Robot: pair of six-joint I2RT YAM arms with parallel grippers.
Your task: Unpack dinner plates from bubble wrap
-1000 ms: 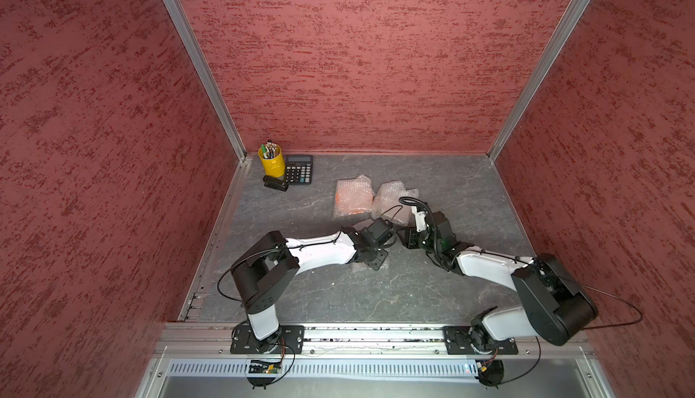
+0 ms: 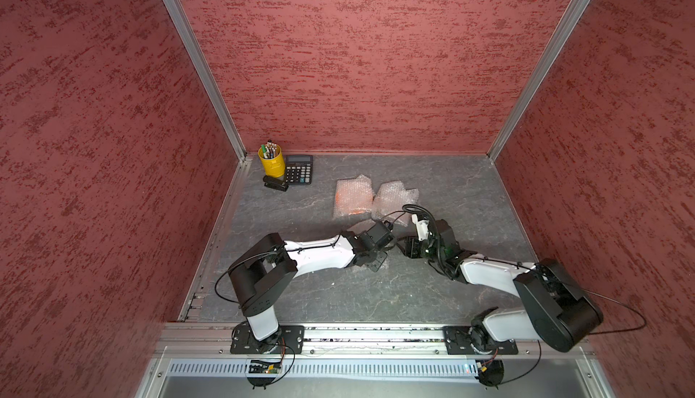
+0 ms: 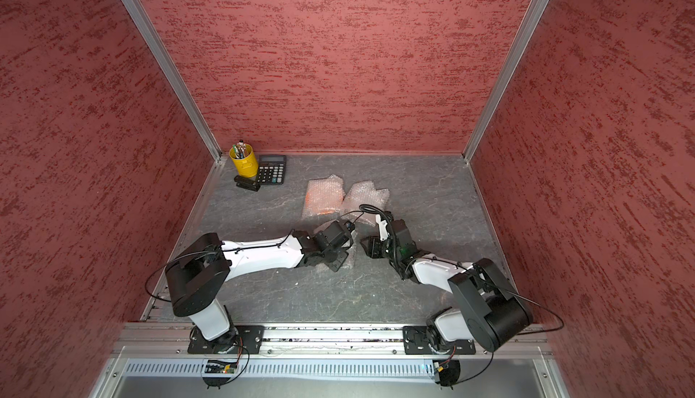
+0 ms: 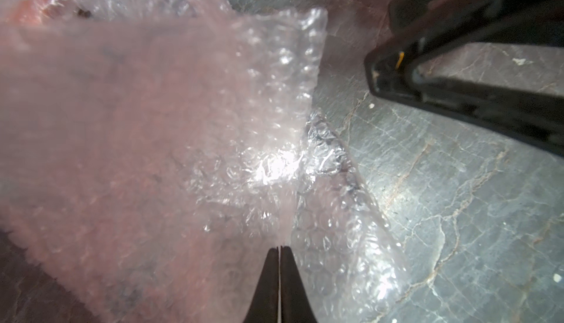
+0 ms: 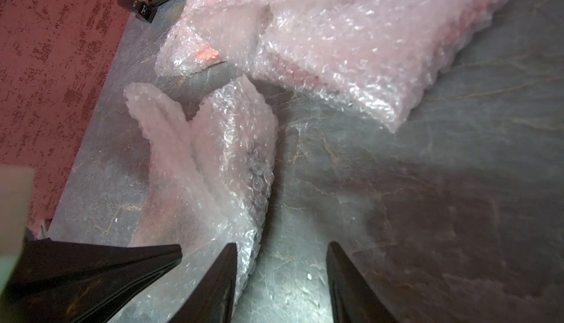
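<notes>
A bubble-wrapped packet (image 4: 176,205), pinkish through the film, lies under my left gripper. Its fingers (image 4: 267,293) meet at the tips, a thin slit between them; whether film is caught there cannot be made out. In the right wrist view, two raised flaps of this bubble wrap (image 5: 243,135) stand up from the table, beside a black left finger (image 5: 135,261). My right gripper is open just right of the wrap, nothing between its fingers. No bare plate shows.
Two more wrapped packets, the left one (image 2: 354,195) and the right one (image 2: 391,199), lie behind the arms. A yellow pen cup (image 2: 272,162), calculator (image 2: 298,170) and stapler (image 2: 275,183) stand at the back left. Table at right is clear.
My right gripper has come a little toward the table's front edge. The left gripper has shifted only slightly. Both rear packets lie where they were.
</notes>
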